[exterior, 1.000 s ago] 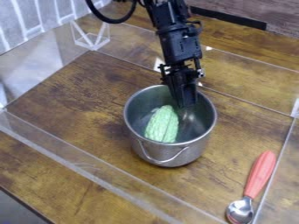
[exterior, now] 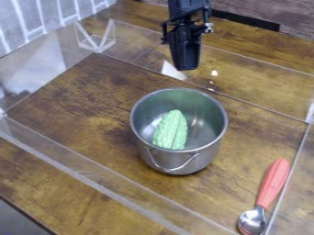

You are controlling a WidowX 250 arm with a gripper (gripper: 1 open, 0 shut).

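Observation:
A steel pot (exterior: 196, 151) with a wire handle stands on the wooden table, holding a pale green corn-cob-shaped item (exterior: 171, 129). My black gripper (exterior: 186, 62) is up at the top centre, above and behind the pot, clear of it. Its fingertips are small and dark, so how far apart they are cannot be made out.
An ice-cream scoop (exterior: 273, 186) with a red handle lies to the right of the pot. Clear plastic walls (exterior: 37, 138) surround the work area. Small white pieces lie behind the pot. The table left of the pot is bare.
My gripper has risen out of the pot and moved back toward the top of the view. The green item remains in the pot.

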